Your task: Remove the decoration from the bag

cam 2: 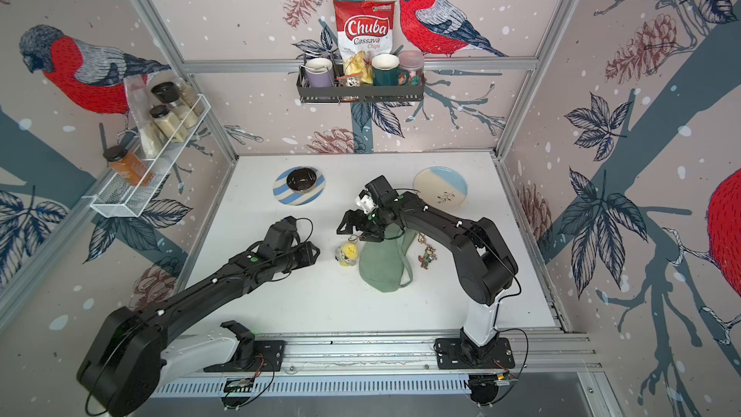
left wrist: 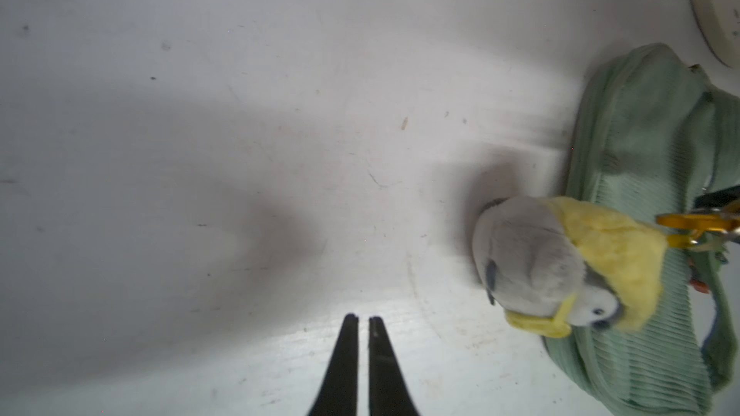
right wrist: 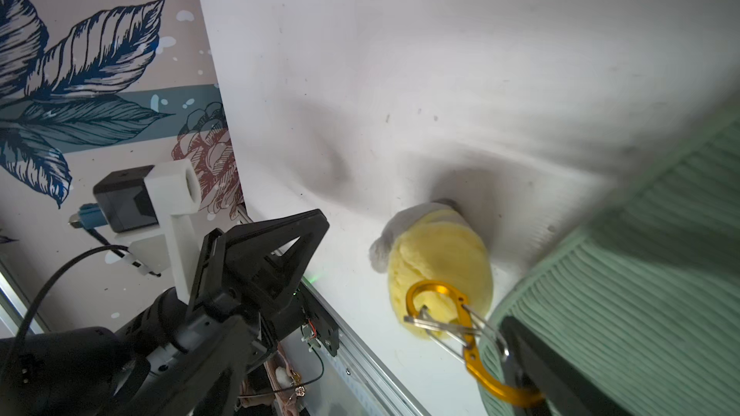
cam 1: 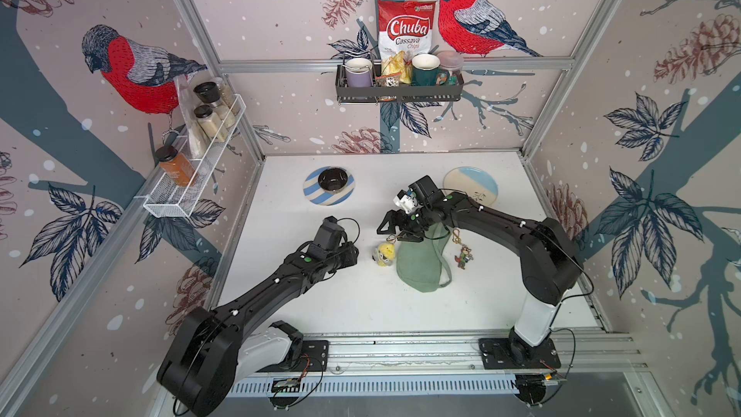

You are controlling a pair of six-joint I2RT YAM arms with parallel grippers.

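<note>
The green bag [cam 1: 418, 270] lies on the table. A yellow and grey plush bird [left wrist: 532, 254] hangs at its left edge, with an orange carabiner and rings [right wrist: 501, 389] on it. My right gripper [cam 1: 397, 227] is over the bag's upper part, open, the carabiner hooked on one of its fingers. My left gripper [cam 1: 347, 255] stands left of the plush, its fingertips close together in the left wrist view with nothing visible between them; how far they are open is unclear. A small figure charm [cam 1: 464, 257] on a chain lies right of the bag.
A striped plate [cam 1: 312, 194] with a dark bowl [cam 1: 332, 179] is at back left, a second plate [cam 1: 471, 185] at back right. The table's left and front parts are clear. Shelves hang on the back and left walls.
</note>
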